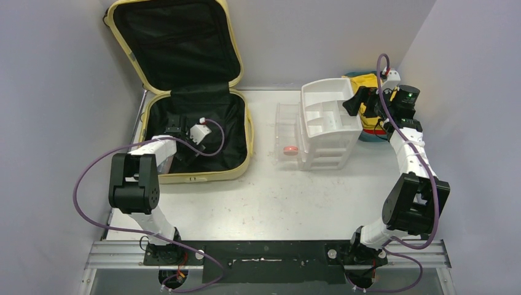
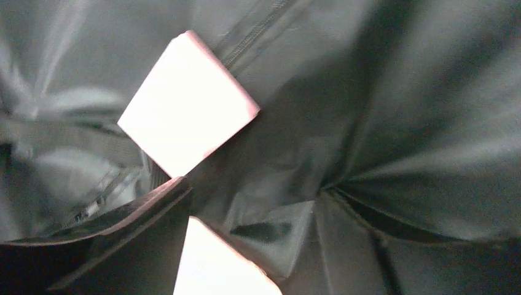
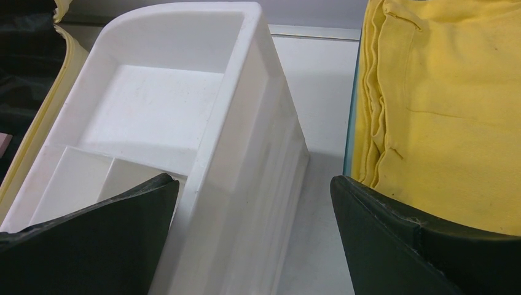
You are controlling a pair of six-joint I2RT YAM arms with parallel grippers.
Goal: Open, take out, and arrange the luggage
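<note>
The yellow-rimmed suitcase (image 1: pixel 249 138) lies open at the left, its lid (image 1: pixel 178 43) leaning back. My left gripper reaches down inside over the black lining, fingers apart. A pale pinkish square item (image 2: pixel 187 104) lies ahead of the fingers. Another pale item (image 2: pixel 221 264) shows beside the left finger, partly hidden; whether the finger touches it is unclear. From above, a clear-pinkish box (image 1: pixel 166 163) is mostly covered by the left arm. My right gripper stands open over the right wall of the white organizer (image 3: pixel 239 166), next to folded yellow cloth (image 3: pixel 448 117).
The organizer has a clear drawer pulled out leftward, with a round pink item (image 1: pixel 290 150) in it. The yellow cloth lies in a teal-edged container (image 1: pixel 372 137) at the back right. The front middle of the table (image 1: pixel 264 203) is free.
</note>
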